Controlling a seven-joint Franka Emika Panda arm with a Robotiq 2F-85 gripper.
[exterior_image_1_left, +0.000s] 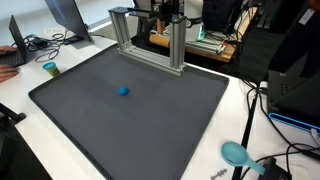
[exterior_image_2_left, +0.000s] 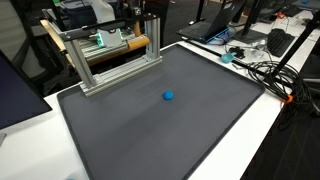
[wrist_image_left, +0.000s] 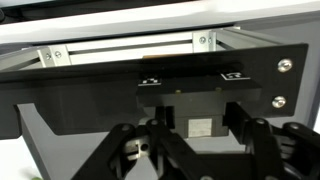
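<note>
In the wrist view my gripper has its dark fingers (wrist_image_left: 153, 128) apart, one at each side of a black block (wrist_image_left: 190, 90) on a long black panel (wrist_image_left: 85, 103). Whether the fingers touch that block I cannot tell. A small pale rectangle (wrist_image_left: 200, 127) shows between them. Seen from outside, the gripper is hard to make out against the dark top of the metal frame (exterior_image_1_left: 150, 57) at the table's far edge. A small blue object (exterior_image_1_left: 123, 91) lies alone on the grey tabletop (exterior_image_1_left: 110, 125).
A green-blue cup (exterior_image_1_left: 51, 68) stands on the white border beside the grey surface, near a laptop (exterior_image_1_left: 68, 32). At the front right is a turquoise round item (exterior_image_1_left: 237, 154) near loose black cables. Most of the grey tabletop is bare.
</note>
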